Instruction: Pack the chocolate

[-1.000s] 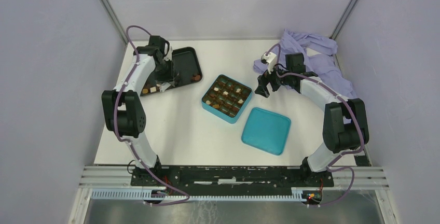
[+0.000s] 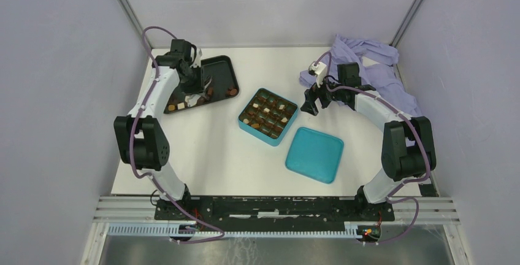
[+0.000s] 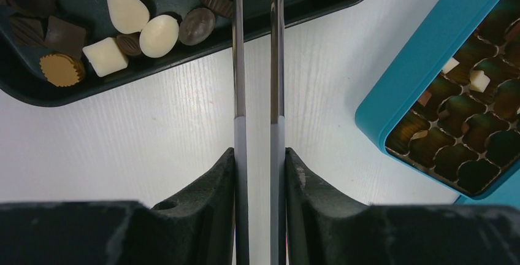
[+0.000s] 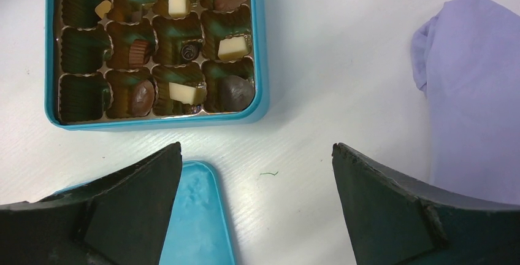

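A black tray (image 3: 159,75) of assorted chocolates, white and brown, sits at the back left in the top view. My left gripper (image 2: 202,81) is over it; in the left wrist view its long fingers stand somewhat apart, tips out of frame at the top near brown pieces, so what lies between them is hidden. The blue box (image 2: 242,123) with a gold divided insert sits mid-table, some compartments filled with chocolates, others empty. My right gripper stands open beside the box, nothing between its fingers.
An empty turquoise tray (image 2: 314,154) lies in front of the box at the right. A crumpled lilac cloth (image 4: 471,99) covers the back right of the table. The front left of the table is clear.
My left arm and gripper have risen slightly over the black tray. The right arm is unchanged.
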